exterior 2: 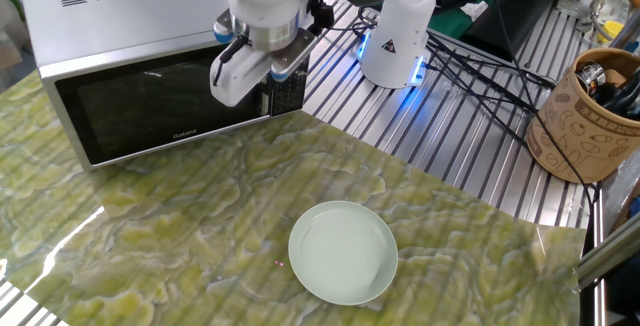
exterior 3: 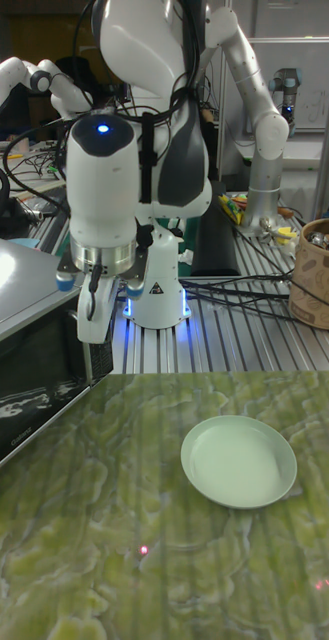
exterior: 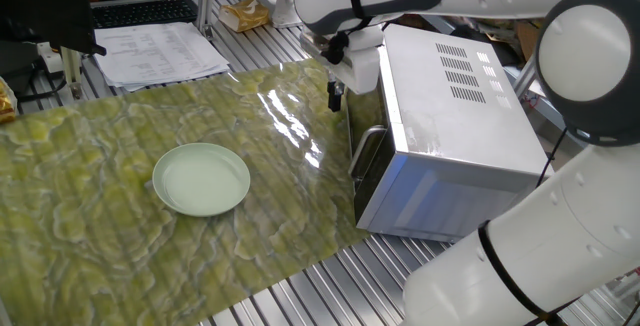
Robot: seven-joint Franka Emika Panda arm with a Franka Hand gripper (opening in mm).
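Note:
The silver microwave (exterior 2: pixel 150 86) has its dark front door closed, and its handle (exterior: pixel 368 153) shows in exterior view 1. Just in front of the door, close to its upper edge and the handle end, is my gripper (exterior: pixel 335 97). Its dark fingertips point downward, too small here to tell whether they are open or shut. No object shows held. In exterior views 2 and 3 the white hand (exterior 2: pixel 240 73) covers part of the microwave front and hides the fingers. A pale green plate (exterior: pixel 202 180) lies on the green marbled mat, well apart from the gripper, and looks empty.
Around the plate the marbled mat (exterior: pixel 90 236) is clear. Papers (exterior: pixel 160 54) and a keyboard (exterior: pixel 145 12) lie beyond the mat. A brown patterned bin (exterior 2: pixel 585 116) stands on the slatted metal table, with cables (exterior 2: pixel 480 71) between it and the robot base.

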